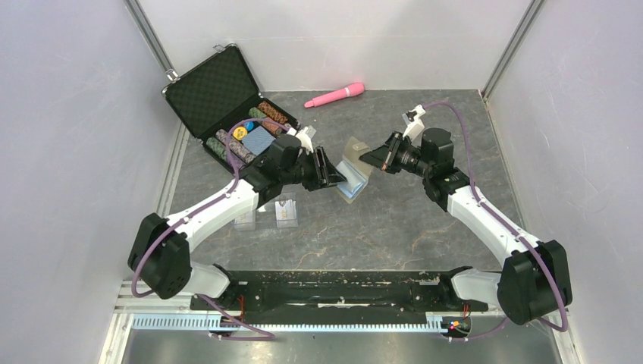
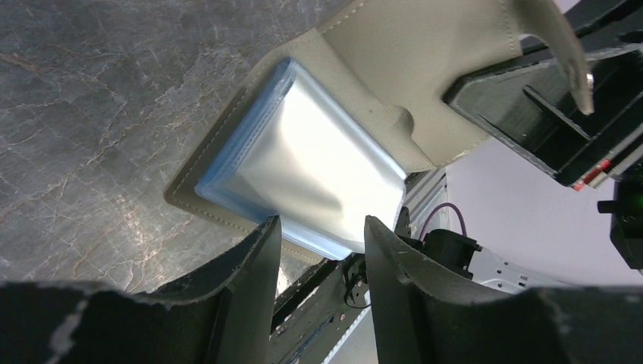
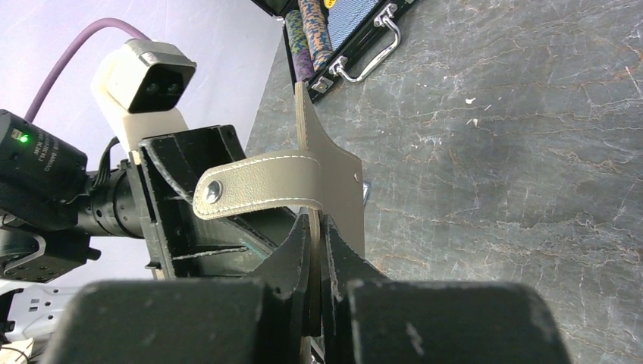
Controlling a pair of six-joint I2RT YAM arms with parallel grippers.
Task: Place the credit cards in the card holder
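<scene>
A beige card holder point(image 1: 359, 153) with clear, blue-edged sleeves hangs spread open between my arms. My right gripper is shut on its thin leather cover, with the snap strap point(image 3: 258, 184) rising beside the fingers. In the left wrist view the sleeves point(image 2: 315, 144) face my left gripper. Its fingers stand apart at the sleeves' lower edge, and no card shows between them; whether they touch the sleeves I cannot tell. A card point(image 1: 285, 210) lies in a clear tray on the table, left of the holder. Any cards inside the sleeves cannot be made out.
At the back left stands an open black case point(image 1: 214, 89) with poker chips and card decks. A pink stick-like object point(image 1: 334, 95) lies near the back wall. Another clear tray point(image 1: 245, 221) sits under the left arm. The table's right front is bare.
</scene>
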